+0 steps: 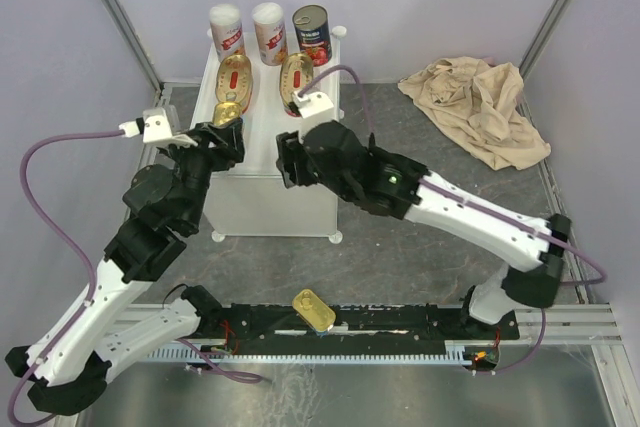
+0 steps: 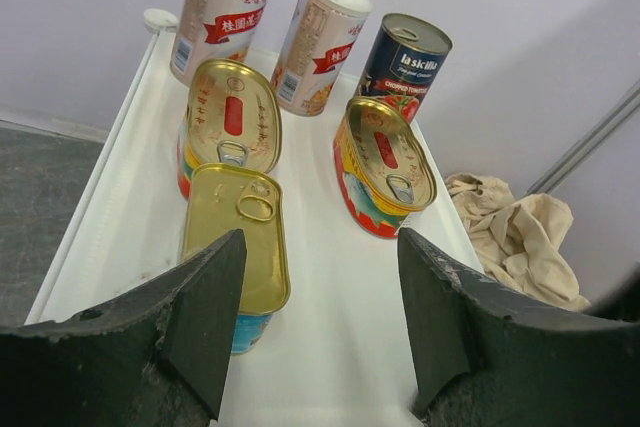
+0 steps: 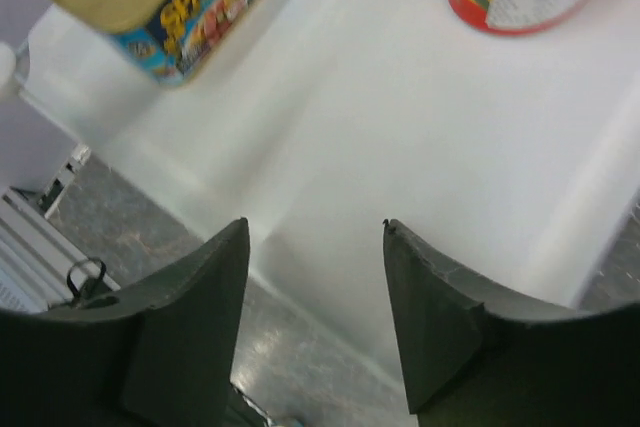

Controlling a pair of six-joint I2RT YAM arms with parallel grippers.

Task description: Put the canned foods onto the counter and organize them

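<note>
A gold-lidded SPAM can stands upright at the near left of the white shelf top (image 2: 340, 377); in the left wrist view its lid (image 2: 235, 237) lies partly behind a left finger (image 2: 215, 282). My left gripper (image 1: 237, 137) is open at this can, with nothing held. My right gripper (image 1: 287, 159) stands over the shelf's near right part, its fingers partly open on empty space. Two oval gold-lidded cans (image 2: 232, 117) (image 2: 388, 162) sit farther back. Behind them are two white-topped cans (image 1: 227, 29) (image 1: 270, 32) and a dark tomato can (image 1: 312, 34).
Another gold-lidded can (image 1: 314, 310) lies near the arms' rail (image 1: 340, 357). A crumpled beige cloth (image 1: 480, 112) rests on the grey floor at the right. The shelf's near right area is bare.
</note>
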